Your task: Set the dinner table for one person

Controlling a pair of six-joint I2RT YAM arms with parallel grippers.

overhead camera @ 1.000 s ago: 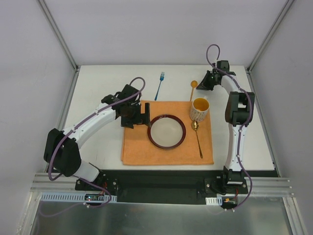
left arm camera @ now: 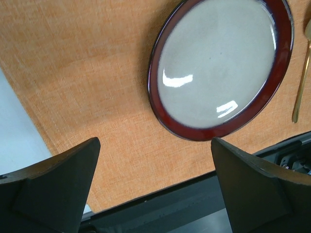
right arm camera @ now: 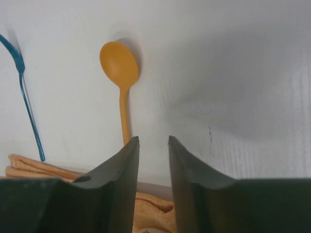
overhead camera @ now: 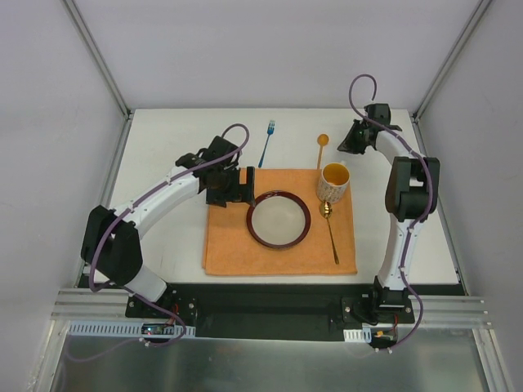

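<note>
An orange placemat [overhead camera: 229, 253] carries a grey plate with a dark red rim [overhead camera: 279, 219], a patterned mug [overhead camera: 332, 187] at its back right corner and a gold spoon [overhead camera: 330, 232] right of the plate. Behind the mat, on bare table, lie an orange spoon [right arm camera: 119, 65] and a blue fork [right arm camera: 23, 80]. My left gripper is open above the mat, left of the plate, nothing between its fingers. To the right of the orange spoon hovers my right gripper, part open and empty, fingertips close beside the spoon's handle in the right wrist view.
The white table [overhead camera: 180, 135] is bare at the back left and along the right side. Behind the mug, the mat's back edge looks creased [right arm camera: 155, 201] in the right wrist view. Tall walls close in both sides.
My right gripper has drawn away from the orange spoon, rightward. The left gripper has shifted slightly toward the back, with a small move right. The tableware has stayed put.
</note>
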